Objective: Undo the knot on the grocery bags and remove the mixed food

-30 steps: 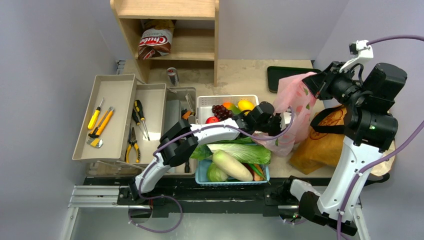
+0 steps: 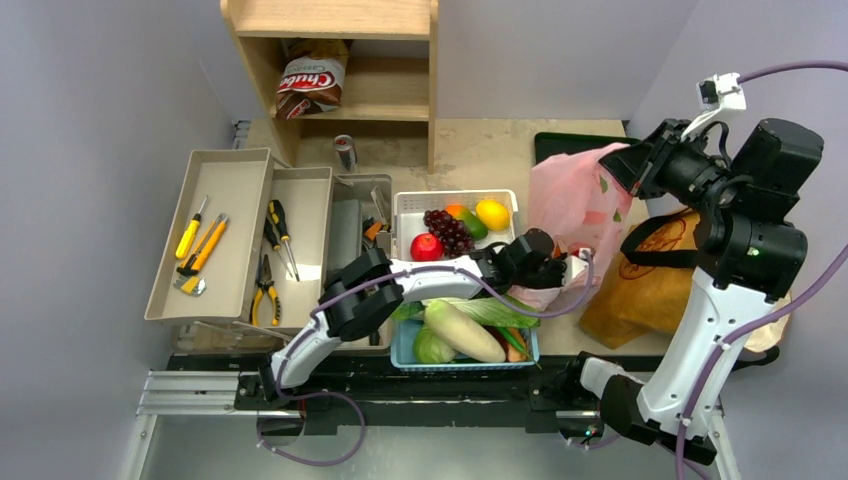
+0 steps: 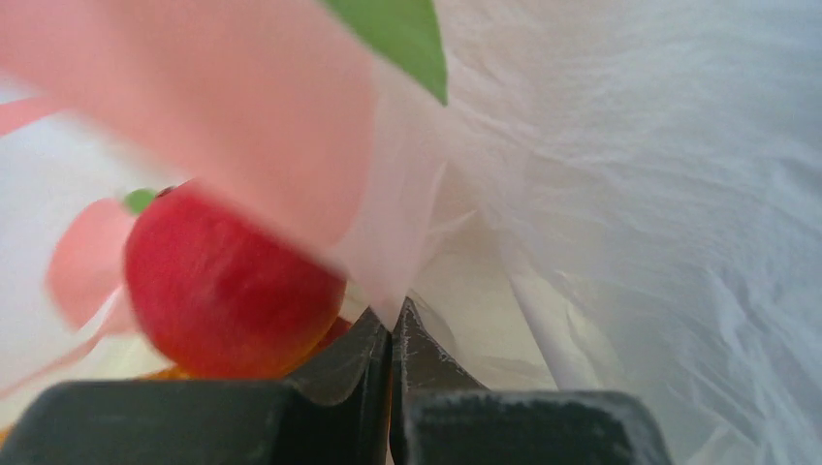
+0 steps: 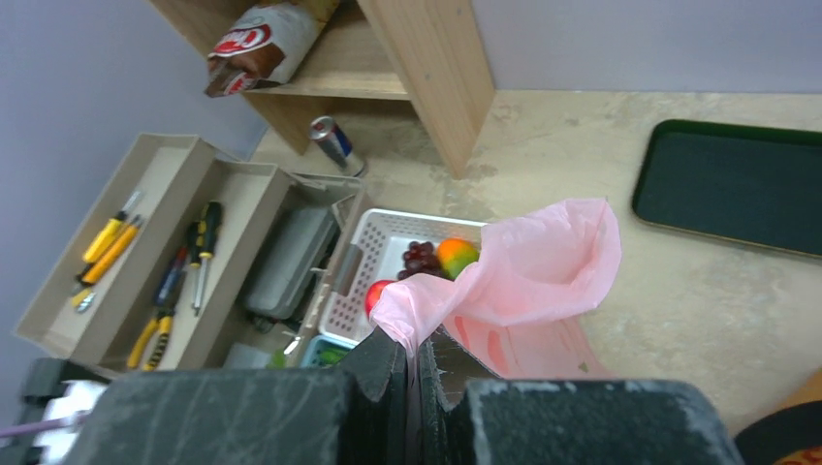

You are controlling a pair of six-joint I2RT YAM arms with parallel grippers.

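The translucent pink grocery bag hangs from my right gripper, spread open toward the left arm. In the right wrist view, the right fingertips are shut on a gathered edge of the bag. At the bag's lower part is my left gripper, its tips partly hidden in the top view. From the left wrist, the bag's film surrounds the closed fingers, and one fold tapers down to their tips, pinched there. A round red fruit lies inside, left of the fingers, with something orange beneath it.
A white basket of fruit and a blue basket of vegetables stand left of the bag. Behind it lies a dark green tray. A brown bag sits to the right, and an open toolbox at left.
My left gripper has moved down and slightly right along the bag. The pink bag has spread wider. The right arm has barely shifted.
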